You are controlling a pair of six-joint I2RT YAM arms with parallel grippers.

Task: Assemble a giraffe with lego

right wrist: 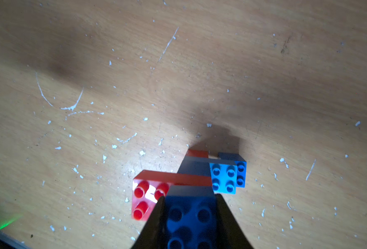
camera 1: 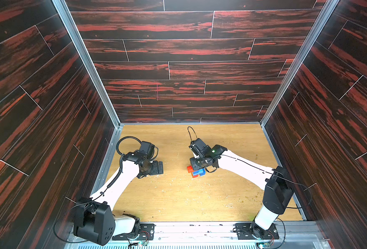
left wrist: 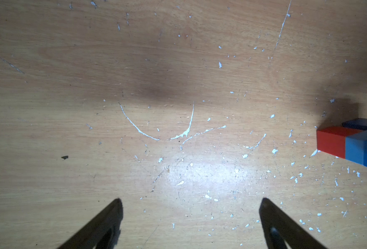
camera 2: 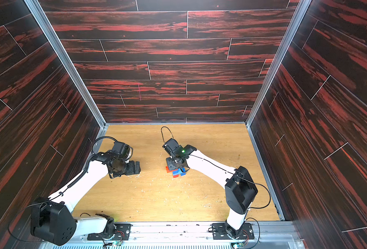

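Note:
A small cluster of red and blue bricks sits at the middle of the table (camera 1: 175,195), under my right gripper (camera 1: 195,164). In the right wrist view my right gripper is shut on a dark blue brick (right wrist: 190,222), beside a red brick (right wrist: 144,188); a light blue brick (right wrist: 222,178) is lower, behind them. Whether the held brick is joined to the red one is unclear. My left gripper stands open over bare wood to the left, with the red and blue bricks (left wrist: 330,141) at the right edge of its view.
The table is otherwise bare wood with scratches and flecks, free at the back and front. Dark panel walls with metal corner rails (camera 2: 262,87) enclose it on the back and sides.

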